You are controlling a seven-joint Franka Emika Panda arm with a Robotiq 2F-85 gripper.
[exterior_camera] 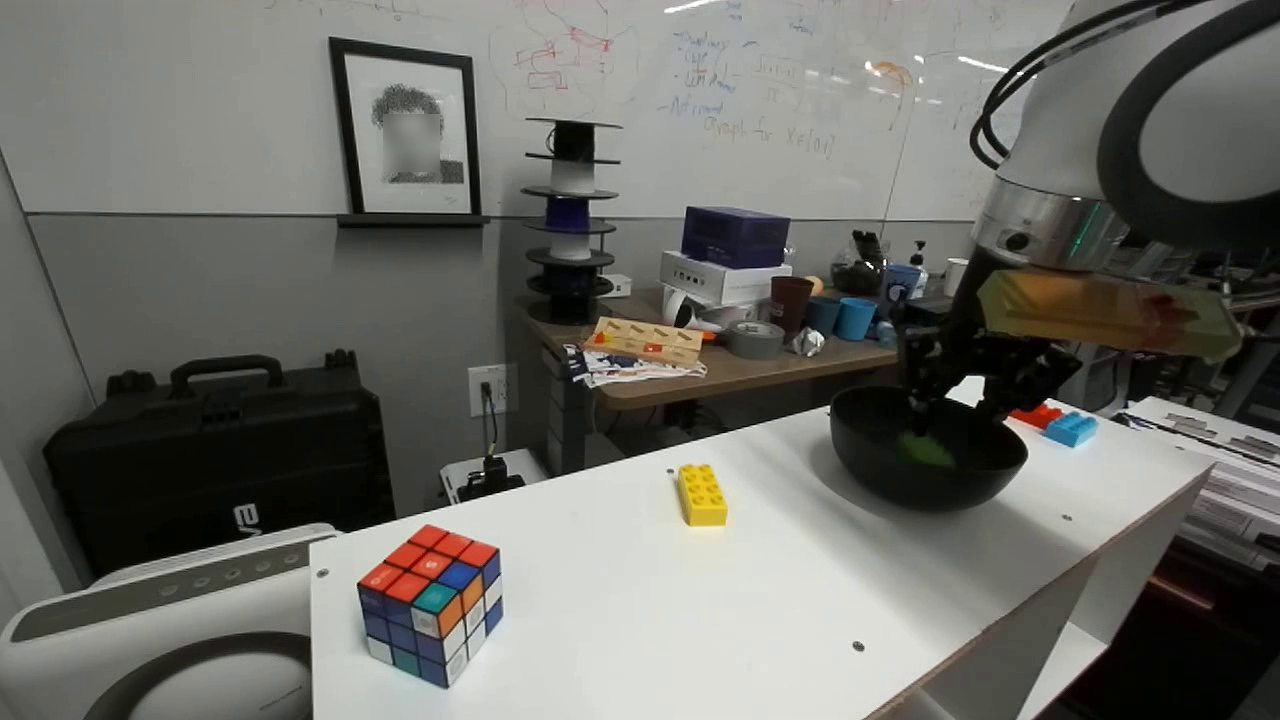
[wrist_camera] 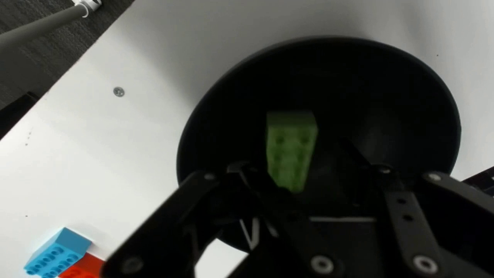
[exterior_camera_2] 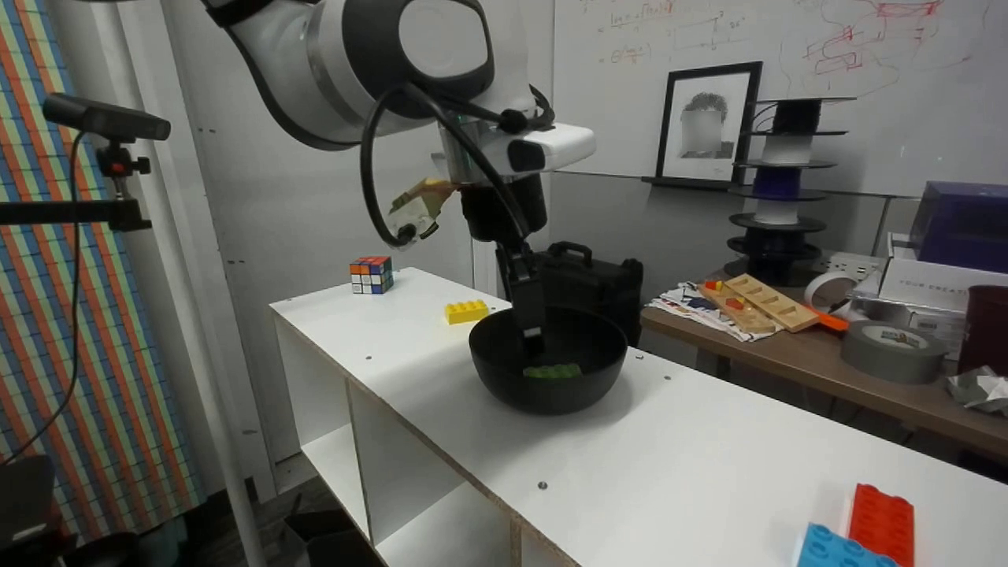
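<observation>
A green brick point(wrist_camera: 291, 150) shows inside the black bowl point(wrist_camera: 208, 116) in the wrist view, blurred and seen beyond the fingers. My gripper point(exterior_camera: 956, 414) reaches down over the bowl's opening, its fingers spread apart. From the other side, the fingers point(exterior_camera_2: 531, 316) dip below the bowl's far rim, with the green brick point(exterior_camera_2: 553, 370) low in the bowl just under their tips. No finger clearly grips the brick; whether one still brushes it cannot be made out.
A yellow brick point(exterior_camera: 702, 494) and a puzzle cube point(exterior_camera: 432, 604) lie along the white tabletop point(exterior_camera: 600, 600). Red point(exterior_camera_2: 883, 524) and blue point(exterior_camera_2: 841, 548) bricks sit together on the bowl's other side. Free surface surrounds the bowl; the table's edge runs nearby.
</observation>
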